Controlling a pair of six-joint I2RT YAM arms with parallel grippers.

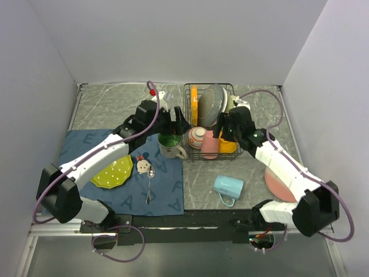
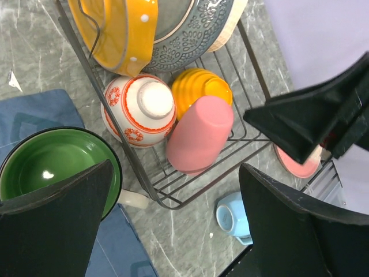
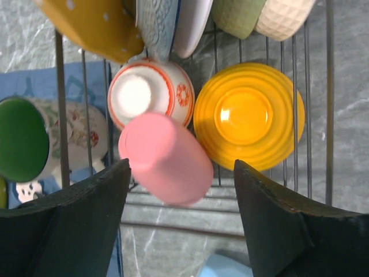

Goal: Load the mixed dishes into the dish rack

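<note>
The wire dish rack point(image 1: 203, 158) holds a yellow dish point(image 1: 194, 104), a grey patterned plate point(image 1: 210, 106), a white-and-orange bowl point(image 2: 140, 109), a pink cup point(image 2: 202, 134) and stacked yellow bowls point(image 3: 248, 112). Just left of the rack, a green-lined mug point(image 1: 170, 145) stands on the cloth. My left gripper point(image 1: 182, 121) is open above the rack's left side, with nothing held. Over the rack's front right part, my right gripper point(image 1: 220, 126) also has its fingers apart. The pink cup shows below its fingers point(image 3: 104, 196), and I see no grip on it.
A blue cup point(image 1: 228, 186) lies in front of the rack. A pink plate point(image 1: 279, 184) is partly under the right arm. On the blue cloth point(image 1: 167, 199) are a green dotted plate point(image 1: 112, 173) and a spoon point(image 1: 149, 184). Bare counter shows around the blue cup.
</note>
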